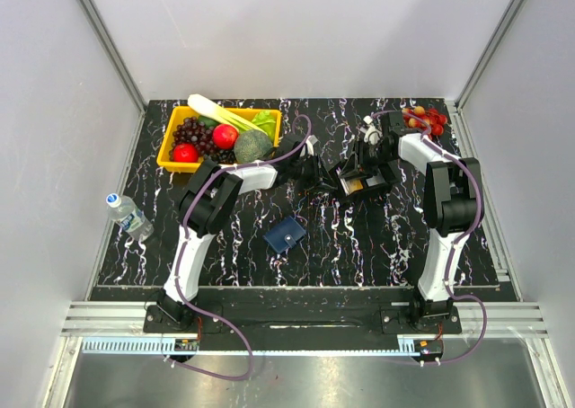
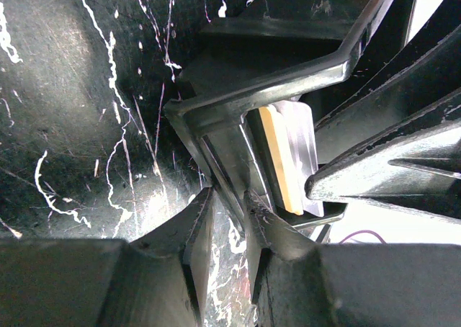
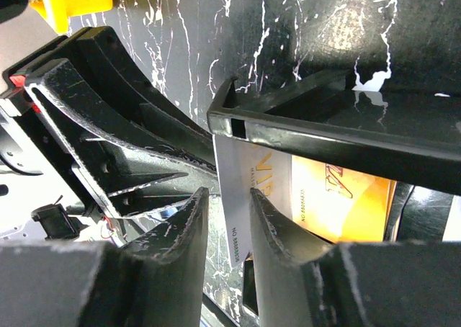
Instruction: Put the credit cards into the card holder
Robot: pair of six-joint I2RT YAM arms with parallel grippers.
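The black card holder (image 2: pixel 259 89) is tilted at centre right of the table, with a white card (image 3: pixel 234 197) and an orange card (image 3: pixel 338 204) in it. My left gripper is shut on the holder's edge at its lower side. My right gripper stands open at the cards, its fingertips beside the white card's edge. In the top view both grippers meet at the holder, partly hiding it. A dark blue pouch (image 1: pixel 285 235) lies in the middle front of the table.
A yellow basket (image 1: pixel 163 152) of fruit and vegetables stands at the back left, beside my left arm. A water bottle (image 1: pixel 130 217) is at the left edge, red and orange produce (image 1: pixel 433 120) at the back right. The front middle is mostly clear.
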